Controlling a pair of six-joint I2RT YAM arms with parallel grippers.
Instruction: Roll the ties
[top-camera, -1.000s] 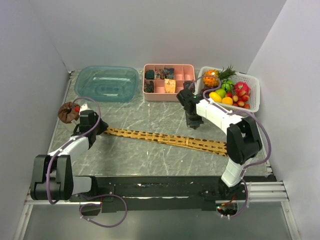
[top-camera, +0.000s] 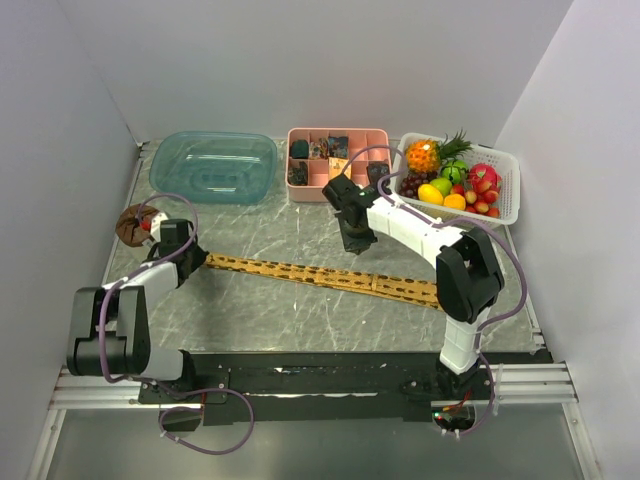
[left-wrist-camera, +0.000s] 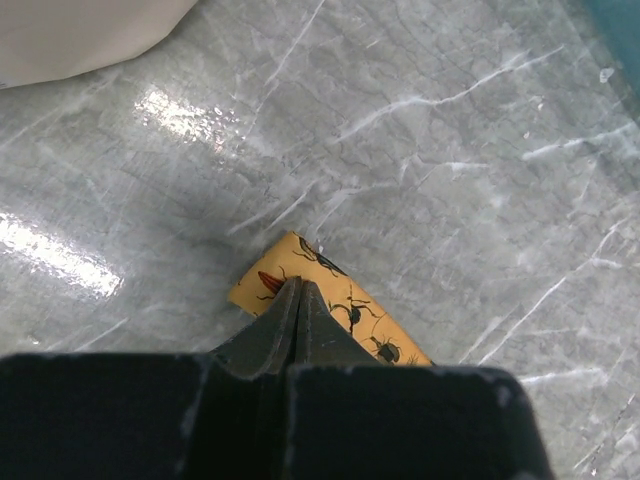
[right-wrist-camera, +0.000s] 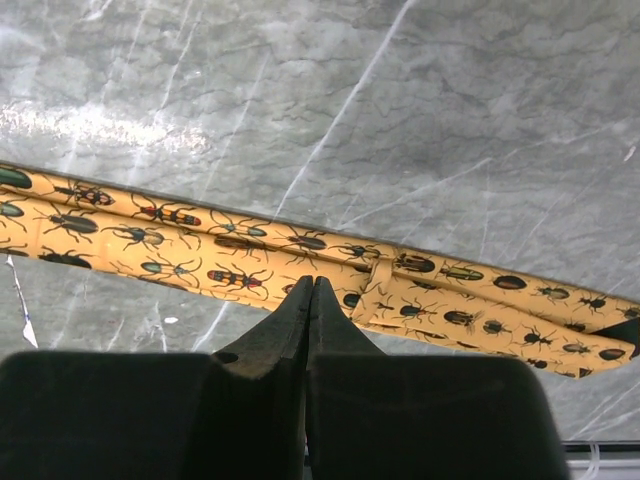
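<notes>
An orange tie printed with beetles (top-camera: 280, 270) lies stretched across the marble table in the top view, angled slightly down to the right. My left gripper (top-camera: 200, 255) is shut at the tie's left end; in the left wrist view its fingertips (left-wrist-camera: 296, 292) rest over that end, and whether any fabric is between them cannot be told. My right gripper (top-camera: 355, 243) is shut above the table, behind the tie's middle. In the right wrist view the tie (right-wrist-camera: 170, 250) runs across the frame with a narrow cross loop, beyond the shut fingers.
A teal lidded container (top-camera: 212, 150), a pink divided box (top-camera: 310, 195) and a white basket of fruit (top-camera: 506, 210) stand along the back. A brown-topped bag (top-camera: 133, 222) is at the far left. The table between box and tie is clear.
My right arm has moved left from near the fruit basket to above the table's middle. My left arm has shifted slightly, its gripper staying at the tie's left end.
</notes>
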